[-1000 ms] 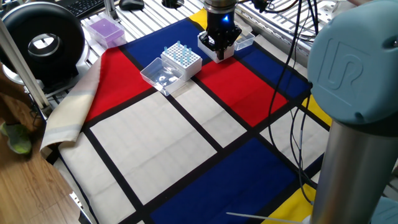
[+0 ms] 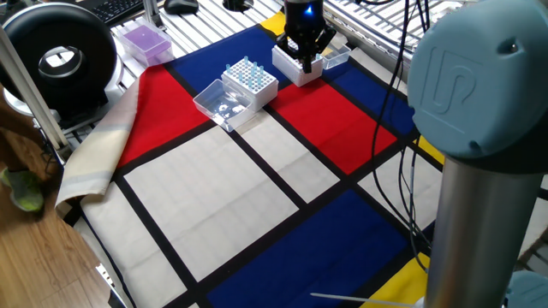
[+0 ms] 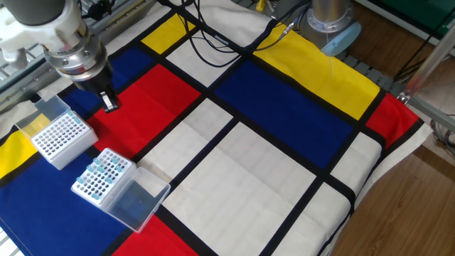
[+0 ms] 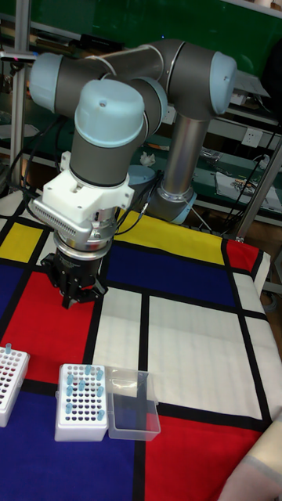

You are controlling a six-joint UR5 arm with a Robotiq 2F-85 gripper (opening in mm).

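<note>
My gripper (image 2: 306,68) is black, points down and looks shut, its fingertips together in exterior view 3. Nothing shows between them. In exterior view 2 the gripper (image 3: 109,105) hangs over the red patch, to the right of a white tip rack (image 3: 64,142). That rack carries one light-blue tip (image 3: 75,119) near its back corner; its other positions look like bare holes. A second white rack (image 4: 81,402) has several light-blue tips scattered in its grid. Its clear lid (image 4: 133,406) is folded open beside it. In exterior view 1 my gripper partly covers the first rack (image 2: 297,67).
A purple-lidded box (image 2: 145,41) stands at the table's edge near a round black device (image 2: 62,60). Dark cables (image 2: 402,128) hang along the arm. Wide white and blue areas of the patterned cloth (image 2: 210,197) are clear.
Over the last second my gripper has risen slightly and shifted a little to the right in exterior view 1. The arm's blue-capped joint has moved left. The racks have stayed put.
</note>
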